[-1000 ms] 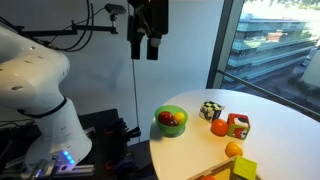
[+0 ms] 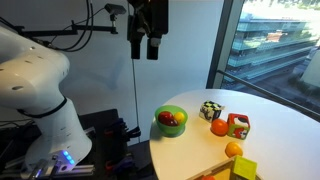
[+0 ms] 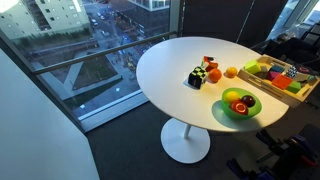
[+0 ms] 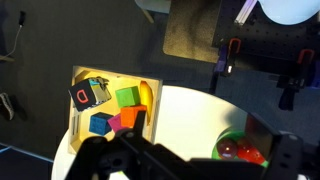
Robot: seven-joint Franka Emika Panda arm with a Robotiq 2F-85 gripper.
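High above the table's left side, my gripper (image 2: 145,50) stands open, its fingers (image 2: 136,47) apart and nothing between them. A green bowl (image 2: 171,132) of red and yellow fruit sits below and a little right of it in exterior view 1. A black-and-white patterned cube (image 3: 195,76), a red-orange round fruit (image 3: 214,75) and a small red box (image 2: 238,121) are grouped on the table. An orange (image 2: 233,149) lies by the wooden tray (image 4: 85,126), which holds several colored blocks, including a green one (image 4: 128,96). In the wrist view, the bowl is partly hidden by the gripper.
The round white table (image 3: 165,72) has wide free room on the window side. Tall windows (image 2: 270,45) stand behind it. A black chair (image 4: 255,90) is beyond the tray's side of the table.
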